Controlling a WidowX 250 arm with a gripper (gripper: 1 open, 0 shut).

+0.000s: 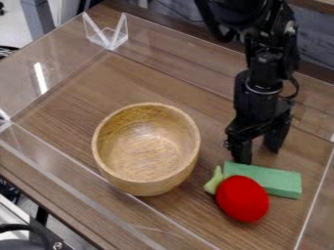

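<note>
The black gripper [256, 146] hangs at the right of the camera view, its fingertips down near the tabletop just behind a green block [271, 179]. It stands open. A red tomato-like object [243, 201] with a pale green tip lies against the front of the block. A round tan bowl [146, 144] sits left of them. Whether anything lies between the dark fingers is hard to tell.
The wooden table [92, 83] is mostly clear at the back and left. A small transparent object [108, 31] stands at the back left. The table's left edge runs diagonally, with dark cables beyond it.
</note>
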